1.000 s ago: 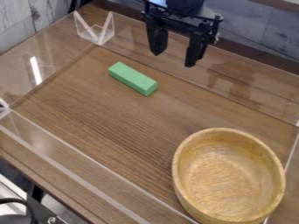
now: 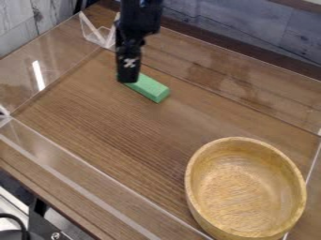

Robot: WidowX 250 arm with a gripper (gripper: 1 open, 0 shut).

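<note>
A small green block (image 2: 148,88) lies on the wooden table, a little behind its middle. My black gripper (image 2: 129,64) hangs just behind and left of the block, its fingers pointing down and somewhat blurred, open with nothing seen between them. A large yellow bowl (image 2: 245,187) sits at the front right of the table.
The wooden table (image 2: 100,141) is clear in the middle and along the right behind the bowl. A clear plastic piece (image 2: 99,28) is at the back left, partly behind the arm. Dark space and cables show beyond the front left edge.
The arm has moved left from the back centre-right and lowered toward the green block, with the gripper now beside it. The block and bowl look unmoved.
</note>
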